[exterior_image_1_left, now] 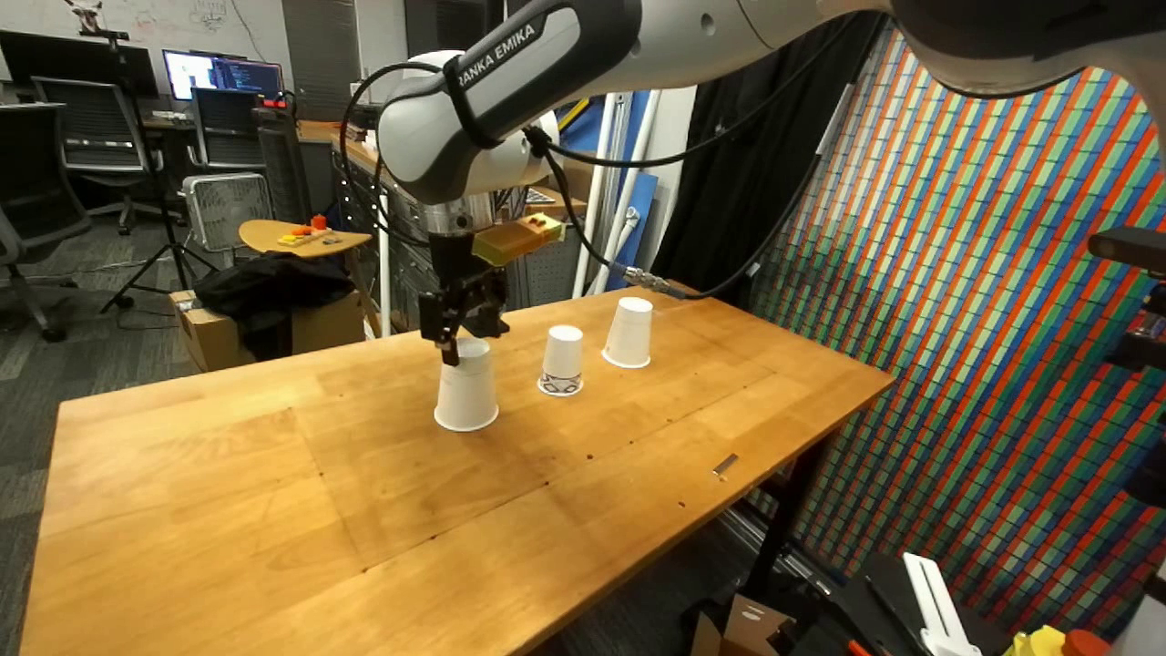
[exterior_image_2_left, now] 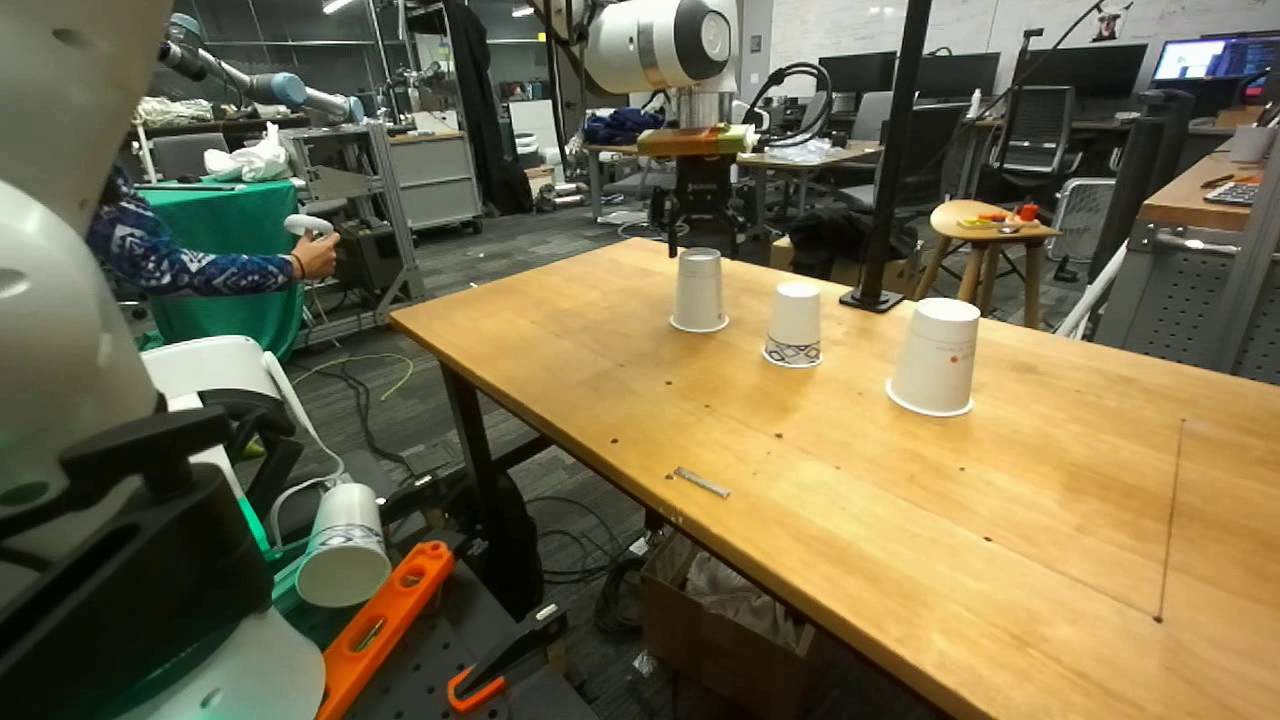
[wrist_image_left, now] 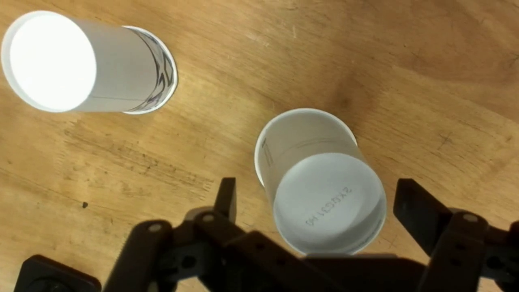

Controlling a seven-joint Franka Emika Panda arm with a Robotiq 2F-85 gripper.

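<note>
Three white paper cups stand upside down in a row on the wooden table. My gripper (exterior_image_1_left: pixel 471 345) is open over the plain cup (exterior_image_1_left: pixel 466 392) at one end of the row. In the wrist view that cup's round base (wrist_image_left: pixel 331 202) lies between the spread fingers, with a gap visible on each side. The smaller middle cup (wrist_image_left: pixel 121 68) has a dark pattern near its rim. At the other end of the row, farthest from the gripper, stands the third cup (exterior_image_2_left: pixel 936 360), outside the wrist view.
A small metal strip (exterior_image_2_left: pixel 702 482) rests near the table's edge. Broad stretches of the tabletop (exterior_image_1_left: pixel 251 503) are bare. Off the table, a patterned cup (exterior_image_2_left: pixel 345 546) and an orange level (exterior_image_2_left: pixel 386 630) lie in the clutter at lower left.
</note>
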